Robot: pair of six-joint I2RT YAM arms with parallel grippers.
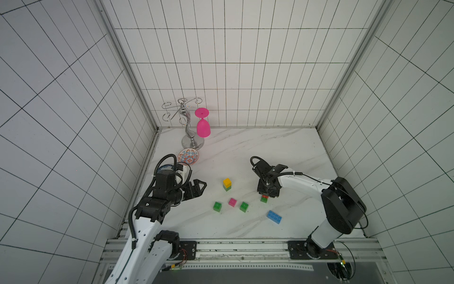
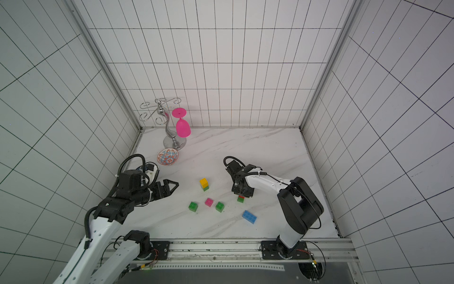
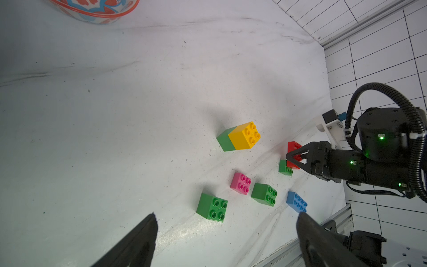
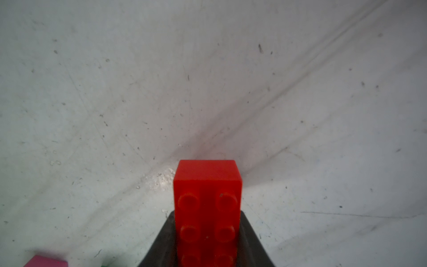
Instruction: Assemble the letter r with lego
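A long red brick [image 4: 207, 209] is gripped in my right gripper, studs toward the wrist camera. A small green brick [image 3: 285, 167] lies just beside or beneath it; which one, I cannot tell. Toward the table's left, my left gripper [image 1: 202, 185] hangs open and empty. Between the arms stands a yellow brick [image 3: 246, 135] on top of a green one [image 3: 226, 141]. Nearer the front are a green brick [image 3: 212, 207], a pink brick [image 3: 240, 183] and another green brick [image 3: 264, 194]. Farther right lies a blue brick [image 3: 296, 201].
At the back left stand a metal rack [image 1: 191, 138] with a pink goblet [image 1: 203, 126] hanging on it and a patterned bowl [image 1: 188, 156]. The back middle and back right of the table [image 1: 264, 142] are clear.
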